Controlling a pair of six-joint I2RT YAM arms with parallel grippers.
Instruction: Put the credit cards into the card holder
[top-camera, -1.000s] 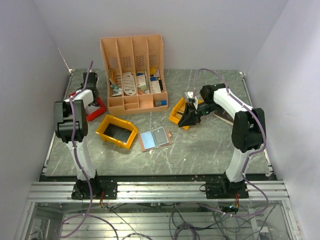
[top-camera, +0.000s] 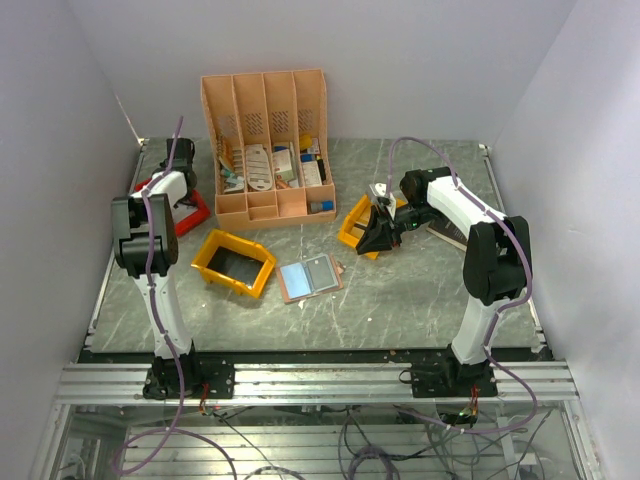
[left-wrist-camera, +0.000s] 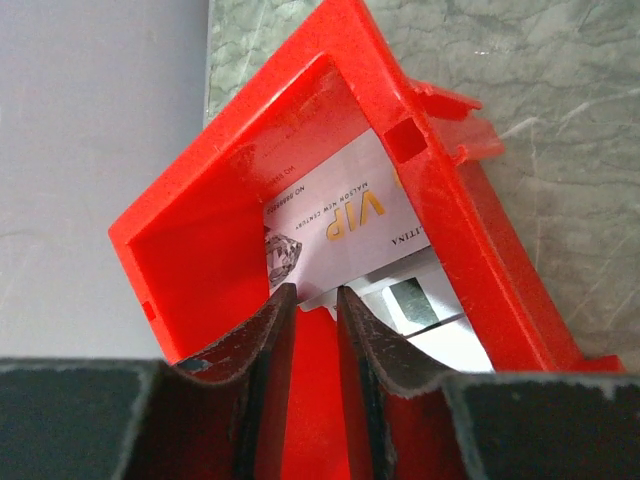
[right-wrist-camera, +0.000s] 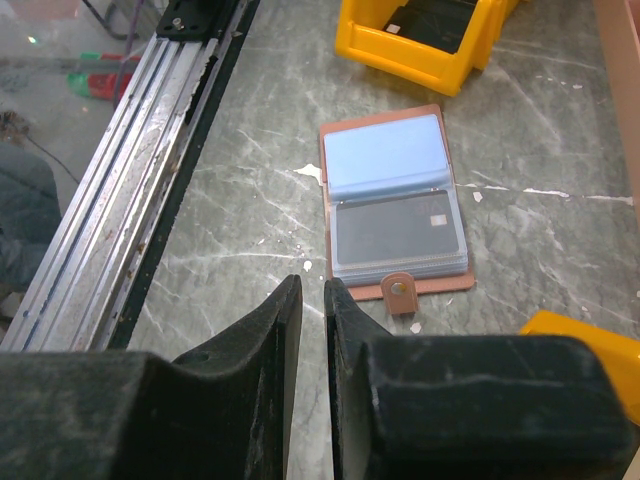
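Inside the red bin (left-wrist-camera: 505, 290) at the far left lie several cards, among them a white VIP card (left-wrist-camera: 320, 205). My left gripper reaches into that bin, open, its fingertips at the lower edge of the VIP card. The card holder (top-camera: 311, 277) lies open in the middle, with light-blue and clear sleeves and a tan snap tab. My right gripper hangs at the yellow bin on the right, above and to the side of the holder, part open with nothing seen between its fingers.
A yellow bin (top-camera: 227, 282) stands left of the holder. A tan organizer (top-camera: 262, 215) full of items stands at the back centre. Another yellow bin (top-camera: 351, 215) is under my right gripper. The front middle of the table is clear.
My left arm has shifted slightly within the red bin. The right arm and the card holder have not moved.
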